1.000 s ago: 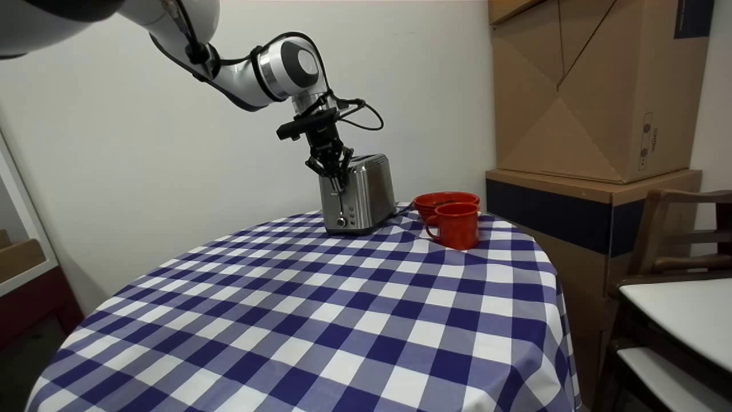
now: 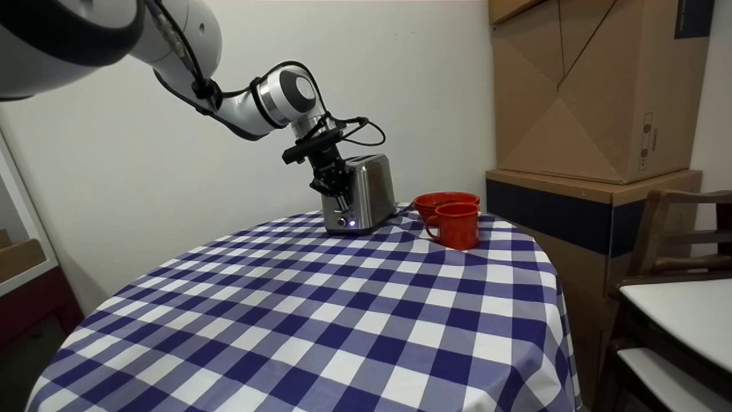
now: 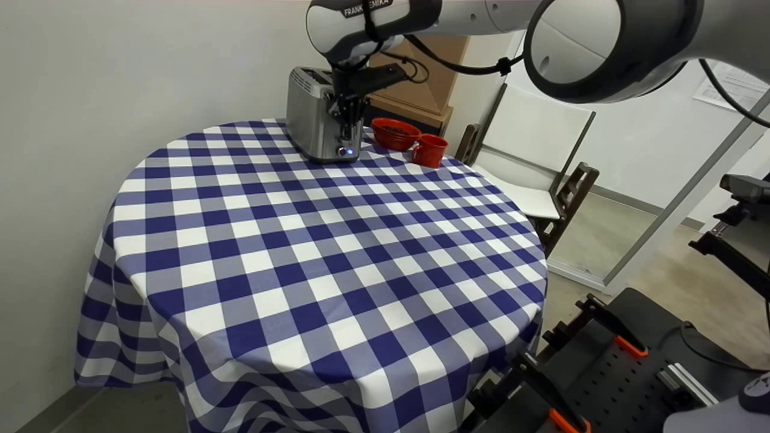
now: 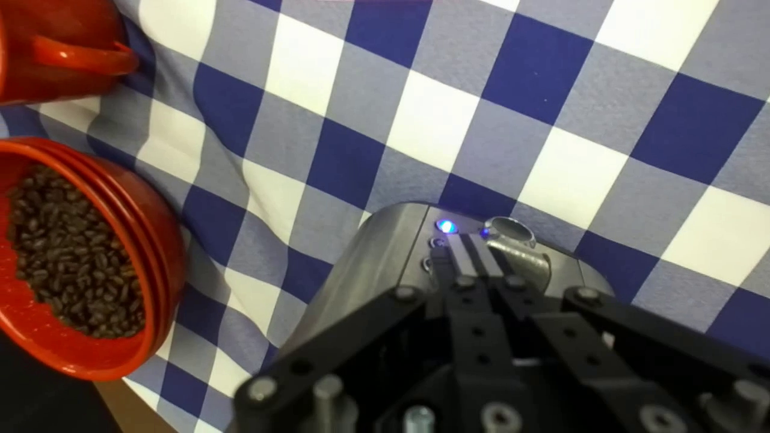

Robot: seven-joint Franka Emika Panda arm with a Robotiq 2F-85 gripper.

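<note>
A silver toaster [image 2: 374,195] stands upright at the back of the table. On its front panel a small light [image 4: 447,227] glows blue beside a round knob [image 4: 512,231]. My gripper is shut, its fingertips together and nothing showing between them. It points down in front of the toaster's face, with the fingertips low, close to the lit button and the knob. The metal lever [image 4: 525,261] shows right beside the fingers, low on the panel. Whether the fingers touch the lever or the panel I cannot tell.
Red stacked bowls [image 4: 162,238] holding dark beans [image 4: 72,252] and a red mug [image 2: 458,226] stand to one side of the toaster. The rest of the checkered tablecloth [image 3: 289,238] is clear. A wall rises close behind the toaster.
My gripper has moved down along the toaster's front, still close to it. The toaster's panel light has come on. The bowls and mug have not moved.
</note>
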